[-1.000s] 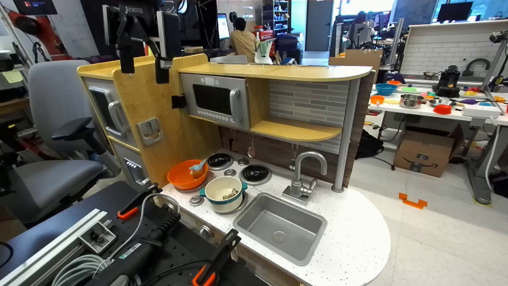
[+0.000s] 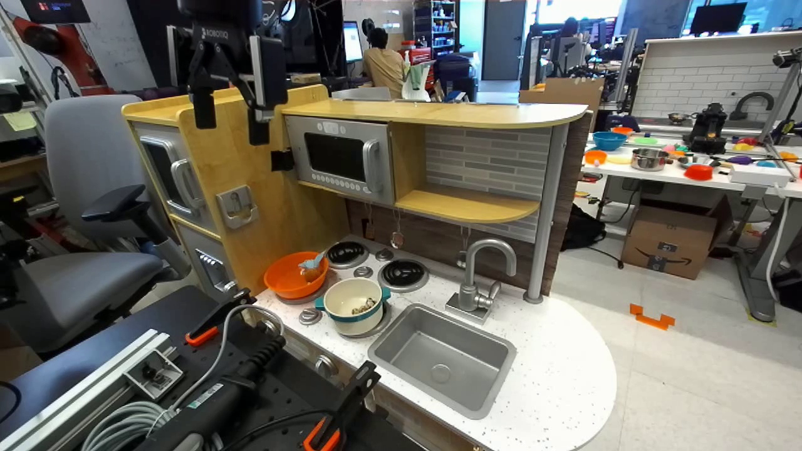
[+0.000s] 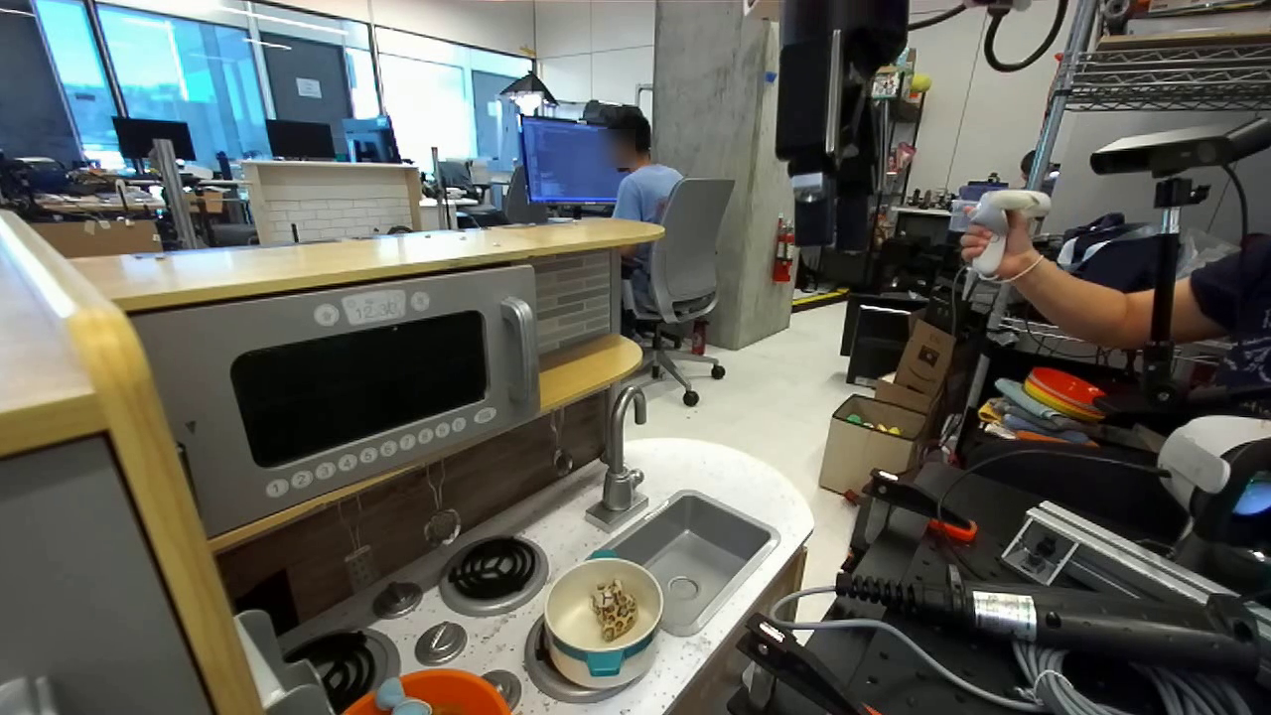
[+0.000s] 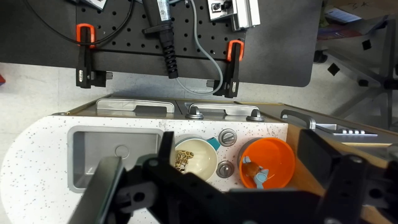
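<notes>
High above the toy kitchen, my gripper (image 2: 232, 128) stands open, its fingers wide apart and nothing between them. A cream pot (image 2: 347, 305) with teal handles rests on the front burner nearest the sink. Inside it lies a leopard-spotted toy (image 3: 614, 610), partly hidden by a finger in the wrist view. On the neighbouring burner, by the wooden side panel, sits an orange bowl (image 4: 280, 161). It holds a toy (image 4: 255, 172) of brown and light blue, tilted against the bowl's wall. Neither vessel is touched by the gripper.
The grey sink (image 2: 440, 406) is empty, with a faucet (image 2: 481, 270) behind it. A microwave (image 2: 338, 156) and a shelf (image 2: 467, 203) overhang the back burners. The tall wooden panel (image 2: 278, 218) bounds the left. Bare counter (image 2: 567, 372) lies right of the sink.
My gripper has dropped slightly in exterior view 1, shifting only a little sideways. The pot, bowl and toys look unmoved.
</notes>
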